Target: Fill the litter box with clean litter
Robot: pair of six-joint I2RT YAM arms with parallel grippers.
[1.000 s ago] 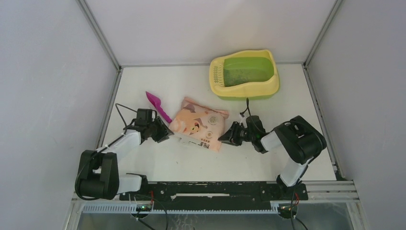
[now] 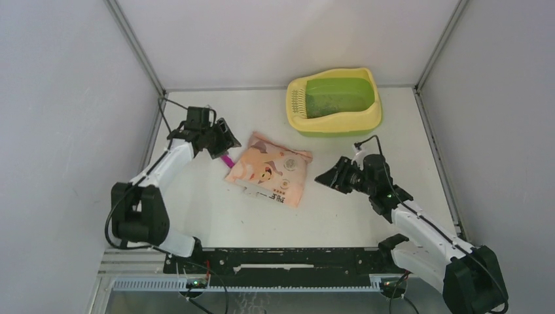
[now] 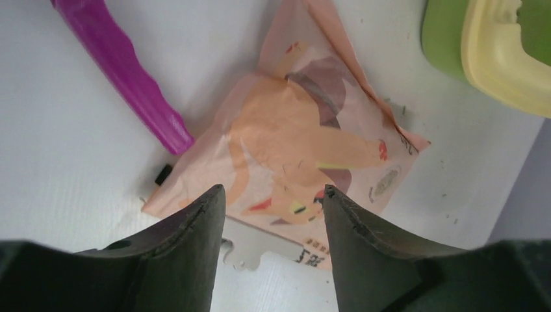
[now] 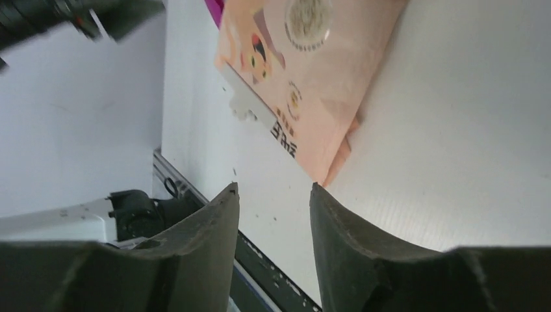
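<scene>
A pink litter bag (image 2: 271, 169) lies flat in the middle of the table. The yellow and green litter box (image 2: 337, 122) stands behind it to the right. A purple scoop (image 3: 127, 75) lies left of the bag, its handle end at the bag's edge; the top view mostly hides it under my left arm. My left gripper is open above the table near the bag's left side, empty. Right of the bag, apart from it, my right gripper stands open, with only bare table showing between its fingers.
Walls enclose the table (image 2: 222, 226) at the left, back and right. Its front strip is clear, and so is the surface between the bag and the right wall. A dark rail (image 2: 294, 256) runs along the front edge.
My left gripper has moved toward the back, over the scoop. My right gripper has pulled away to the right from the bag's edge. Bag and box have stayed put.
</scene>
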